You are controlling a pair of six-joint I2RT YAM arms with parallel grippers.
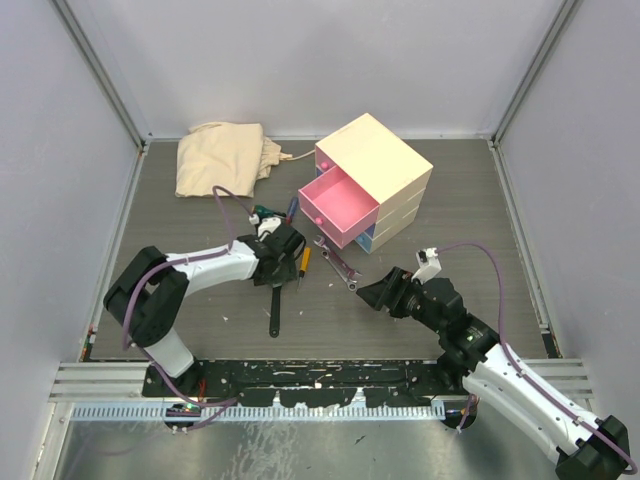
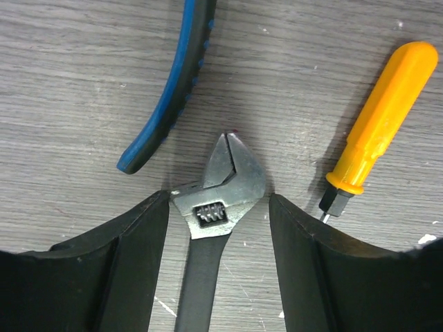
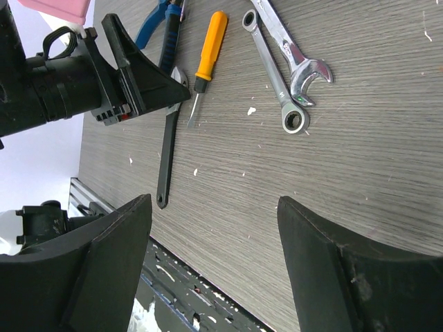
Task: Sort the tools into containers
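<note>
My left gripper is down around the head of the adjustable wrench [image 2: 228, 181], fingers either side of it; whether they press on it I cannot tell. A blue-black tool handle [image 2: 166, 104] and a yellow screwdriver [image 2: 384, 100] lie beside it. In the right wrist view two silver wrenches [image 3: 273, 66] lie on the table. My right gripper stands open over bare table, nothing between its fingers. A pink drawer [image 1: 340, 205] of the small cabinet stands pulled out.
The cabinet [image 1: 390, 170] is at the back right, a beige cloth bag [image 1: 215, 160] at the back left. A green-handled tool [image 1: 270, 212] lies near the bag. The front middle and right of the table are mostly clear.
</note>
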